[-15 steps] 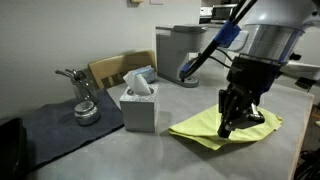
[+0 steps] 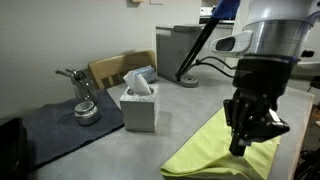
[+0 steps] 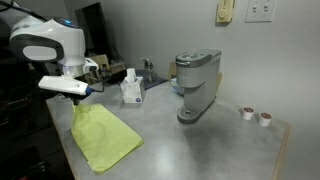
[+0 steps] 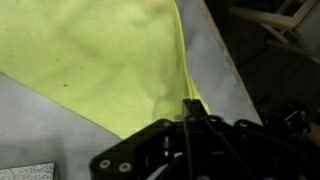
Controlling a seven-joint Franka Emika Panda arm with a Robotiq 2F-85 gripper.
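A yellow-green cloth (image 2: 212, 150) lies on the grey table, one part of it drawn up to my gripper (image 2: 238, 150). In exterior view 2 the cloth (image 3: 108, 138) spreads flat toward the table's middle and rises at its left end to the gripper (image 3: 75, 99). A raised fold of the cloth (image 4: 120, 60) runs to the fingertips in the wrist view, where the gripper is shut on it. The exact pinch is partly hidden by the dark fingers.
A white tissue box (image 2: 140, 108) stands behind the cloth. A metal canister (image 2: 87, 112) sits on a dark mat (image 2: 60, 128). The coffee machine (image 3: 198, 85) and small cups (image 3: 265, 119) are farther off. Bare table (image 3: 220, 150) lies right of the cloth.
My gripper has come nearer to exterior view 1's camera, and the cloth's held part has come with it.
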